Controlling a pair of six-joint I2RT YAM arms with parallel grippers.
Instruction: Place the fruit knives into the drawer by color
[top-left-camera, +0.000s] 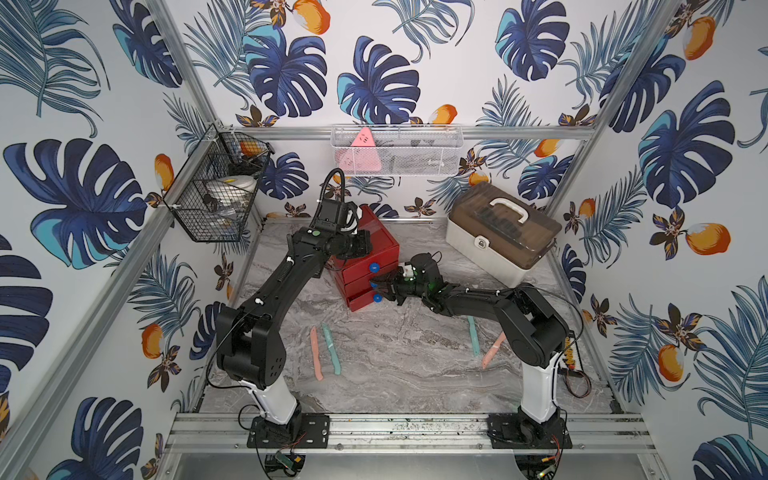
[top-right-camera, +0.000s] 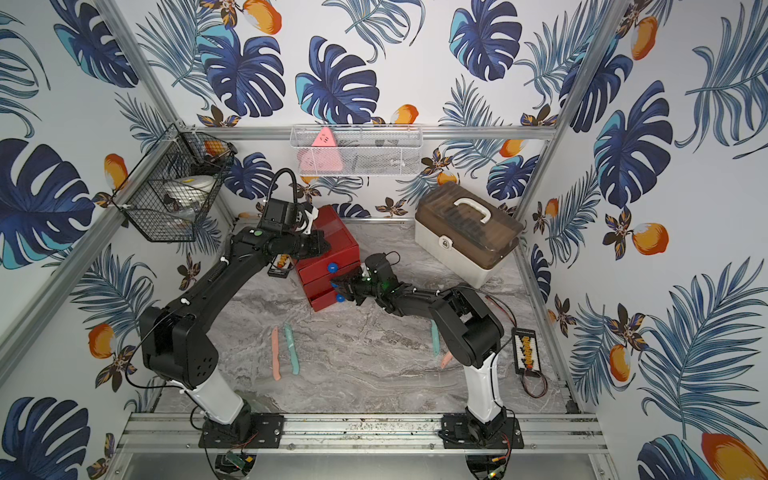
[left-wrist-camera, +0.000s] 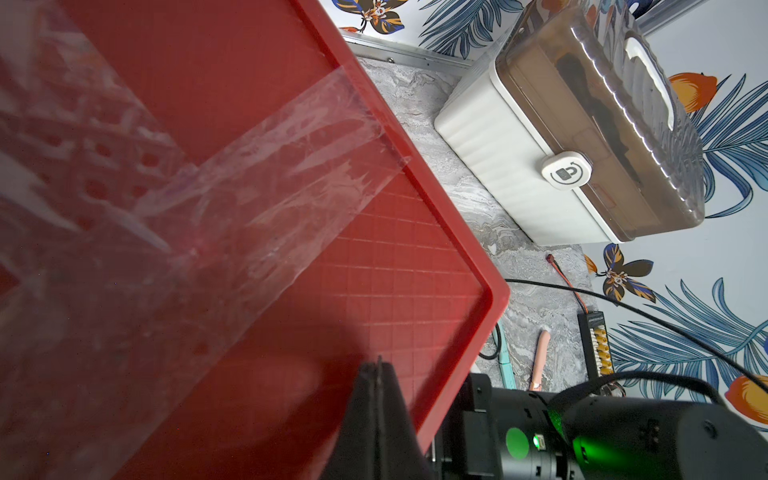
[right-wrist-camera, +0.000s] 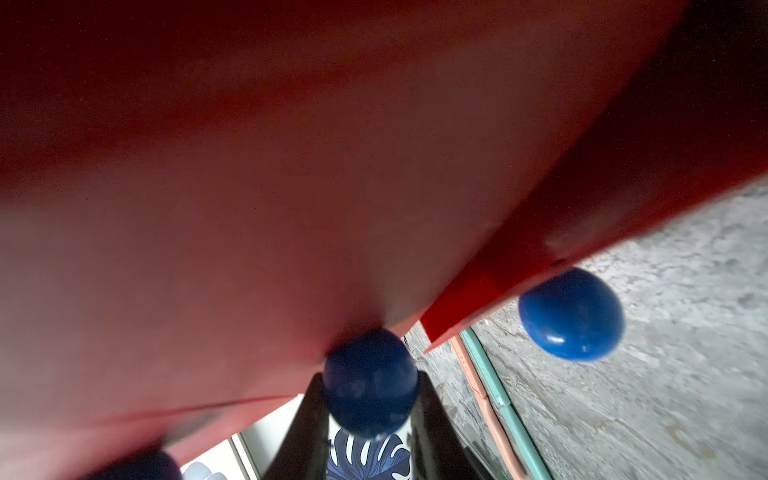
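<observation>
My left gripper is shut, its tips against the top (left-wrist-camera: 400, 288) of the red drawer box, with nothing visible between them. My right gripper has its fingers either side of the middle blue knob (right-wrist-camera: 369, 376); whether they grip it is unclear. The lower knob (right-wrist-camera: 569, 312) is beside it. In the top left view, a pink knife (top-left-camera: 316, 352) and teal knife (top-left-camera: 331, 352) lie front left; another teal knife (top-left-camera: 473, 336) and pink knife (top-left-camera: 492, 352) lie front right.
A white case (top-left-camera: 504, 232) with brown lid stands back right. A black wire basket (top-left-camera: 220, 192) hangs at left, a white mesh basket (top-left-camera: 424, 152) on the back rail. The front middle of the table is clear.
</observation>
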